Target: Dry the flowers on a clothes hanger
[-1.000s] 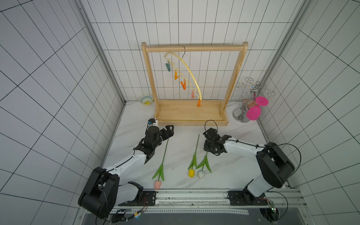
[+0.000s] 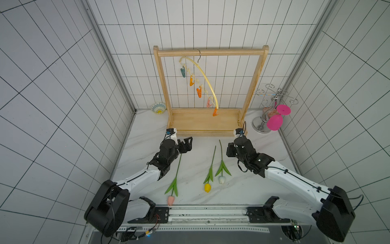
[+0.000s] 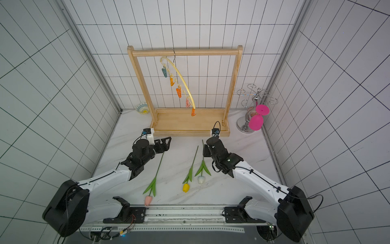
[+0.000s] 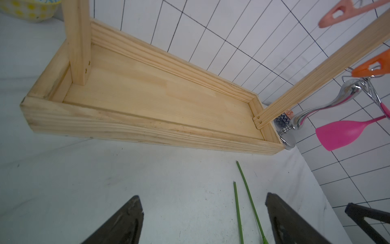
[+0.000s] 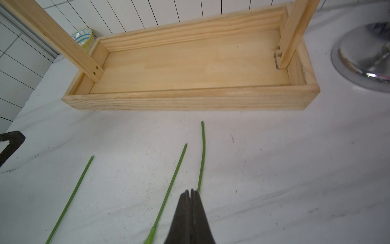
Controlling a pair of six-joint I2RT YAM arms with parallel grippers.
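Observation:
A yellow hanger [image 2: 208,81] with several coloured clips hangs from a wooden rack [image 2: 211,52], tilted down to the right. Three tulips lie on the worktop: pink [image 2: 171,200] at left, yellow [image 2: 207,187] in the middle, white [image 2: 221,179] at right. My left gripper hovers above the worktop left of centre, its fingers apart with nothing between them. My right gripper is shut, nothing showing between its fingers, over the stems near the white tulip.
A steel utensil stand [image 2: 262,126] with pink tools stands at back right, a small patterned bowl [image 2: 158,107] at back left. The rack's tray base [image 5: 191,101] fills the back centre. Bare worktop lies either side of the flowers.
My right gripper has closed without catching the white tulip's stem. My right arm has risen and extended forward and right, away from the white tulip's head, which has shifted slightly right. My left gripper has moved a little rightward. The hanger sways slightly.

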